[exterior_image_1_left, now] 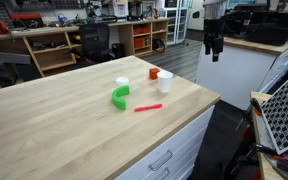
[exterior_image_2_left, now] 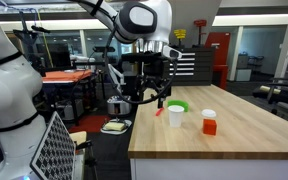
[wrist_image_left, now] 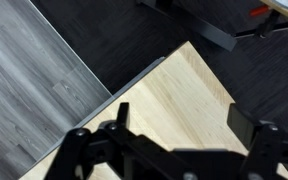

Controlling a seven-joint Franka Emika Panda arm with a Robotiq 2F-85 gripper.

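Observation:
My gripper is open and empty, its two black fingers well apart over the table corner and the dark floor in the wrist view. In exterior view 1 the gripper (exterior_image_1_left: pixel 211 54) hangs in the air past the table's end, apart from every object. On the wooden table (exterior_image_1_left: pixel 54 120) are a white cup (exterior_image_1_left: pixel 165 81), a small red-orange block (exterior_image_1_left: pixel 153 72), a green curved piece (exterior_image_1_left: pixel 120 97), a red stick-like item (exterior_image_1_left: pixel 148 108) and a white round item (exterior_image_1_left: pixel 122 81). From exterior view 2, the block (exterior_image_2_left: pixel 209 127) stands near the cup (exterior_image_2_left: pixel 176 116).
White drawers (exterior_image_1_left: pixel 169 155) lie under the table edge. A black crate-like item (exterior_image_1_left: pixel 284 115) stands at the right, and an office chair (exterior_image_1_left: pixel 94 42) at the back. Much of the tabletop's left side is bare.

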